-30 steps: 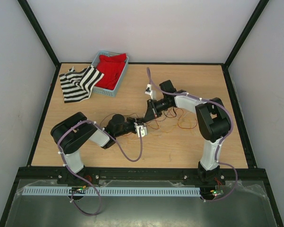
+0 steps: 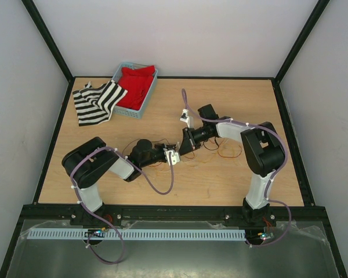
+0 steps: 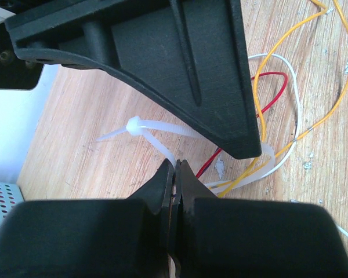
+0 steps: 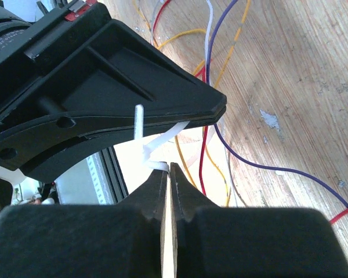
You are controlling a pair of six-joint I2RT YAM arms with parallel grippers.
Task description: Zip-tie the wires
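A white zip tie (image 3: pixel 134 125) loops around a bundle of red, yellow and white wires (image 3: pixel 258 104) in the left wrist view. One strand of it runs down into the tips of my left gripper, which is shut on it. The black finger of the other arm hides part of the loop. In the right wrist view, the zip tie (image 4: pixel 153 164) reaches the tips of my right gripper; a narrow gap shows between its fingers. Seen from above, the left gripper (image 2: pixel 175 152) and right gripper (image 2: pixel 184 148) nearly touch, hiding the tie.
A blue wire (image 4: pixel 278 168) and loose orange wires (image 2: pixel 229 149) spread across the table to the right. At the back left stand a basket (image 2: pixel 127 112) with red cloth and a striped cloth (image 2: pixel 95 104). Bare table lies in front.
Over the last second my right gripper has shifted slightly to the right and toward the front. The left arm has hardly moved.
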